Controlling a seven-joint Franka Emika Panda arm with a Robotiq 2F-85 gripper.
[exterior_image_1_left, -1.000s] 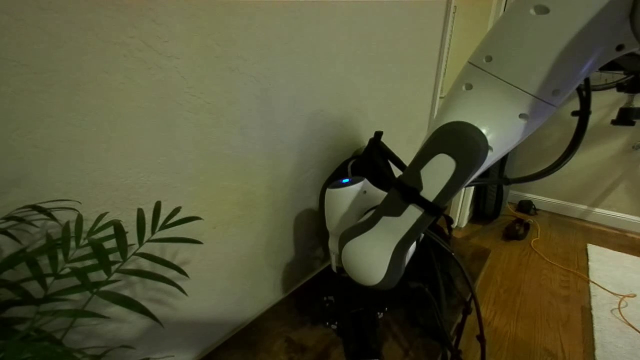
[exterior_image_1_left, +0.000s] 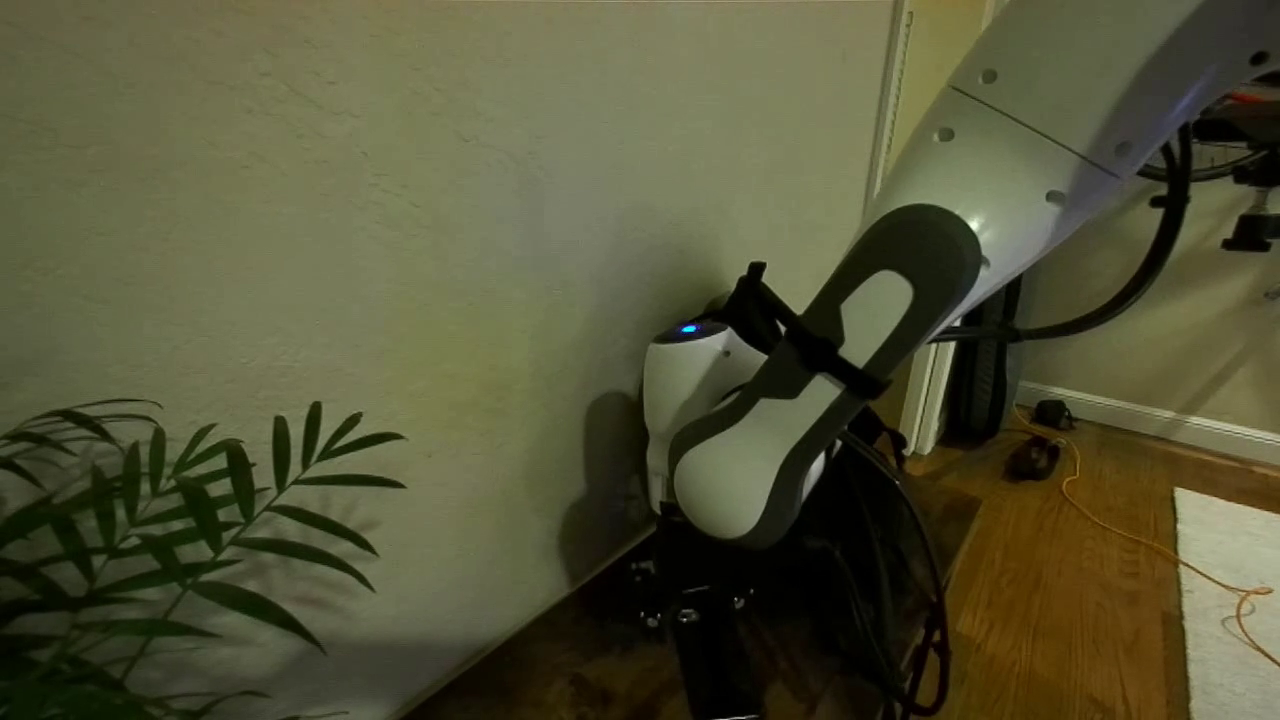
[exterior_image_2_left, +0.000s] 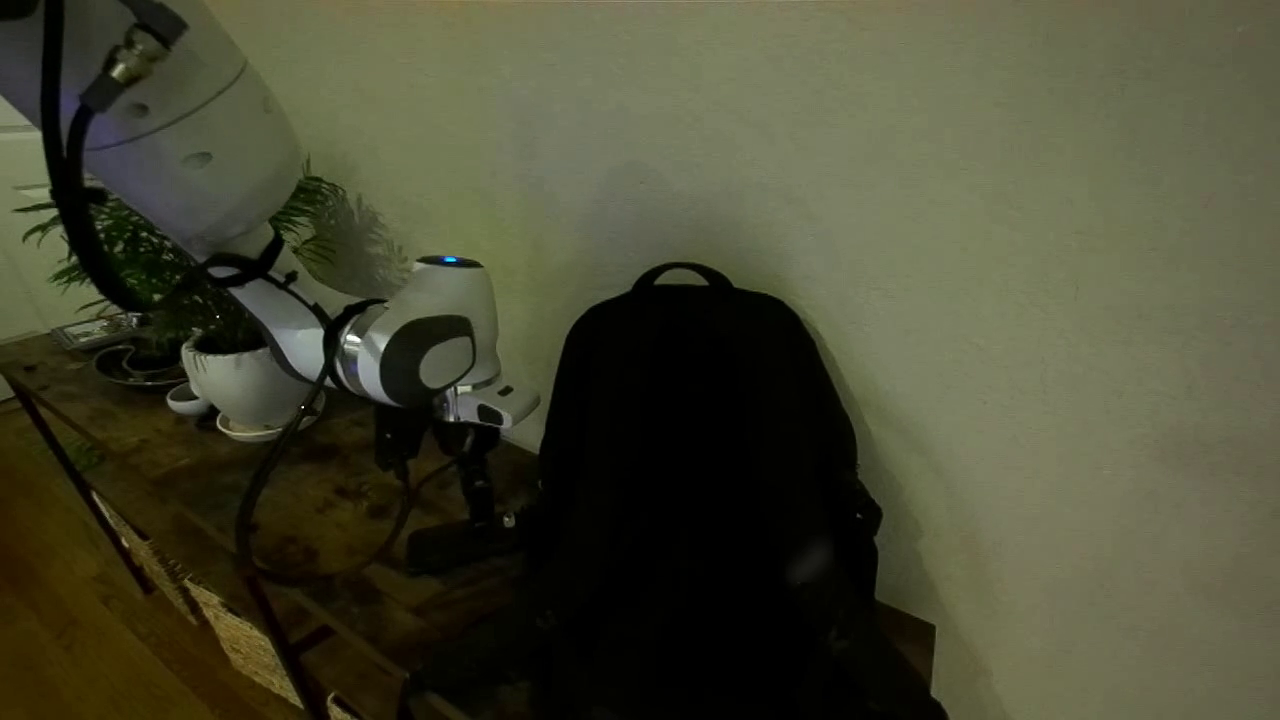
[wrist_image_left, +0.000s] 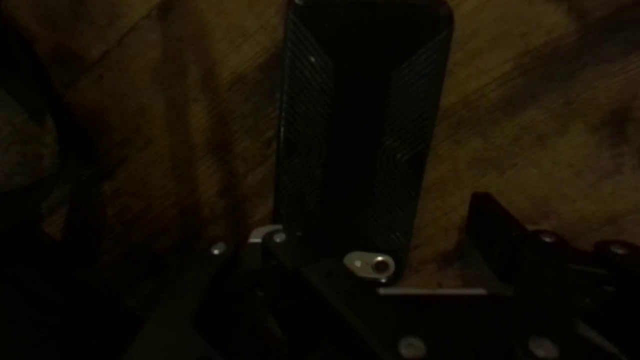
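Note:
In the wrist view a long black case or similar object (wrist_image_left: 357, 120) with ridged sides stretches away from my gripper, over dark wood. A small silver plate with a round hole shows at its near end. The right finger (wrist_image_left: 495, 231) stands apart from the object, with bare wood visible in the gap; the left side is too dark to tell whether it touches. From the side, the gripper (exterior_image_2_left: 482, 504) points down, low over the table, by a flat dark object (exterior_image_2_left: 453, 547). In exterior view 1 the object (exterior_image_1_left: 716, 660) is largely lost in shadow.
A large black backpack (exterior_image_2_left: 708, 480) leans on the wall right beside the arm. Potted plants (exterior_image_2_left: 246, 378) stand on the wooden table (exterior_image_2_left: 144, 432) to the other side. A cable loops from the arm over the tabletop.
My arm and wrist have risen a little and shifted slightly left in exterior view 1. The dark shape under the gripper also appears slightly higher there.

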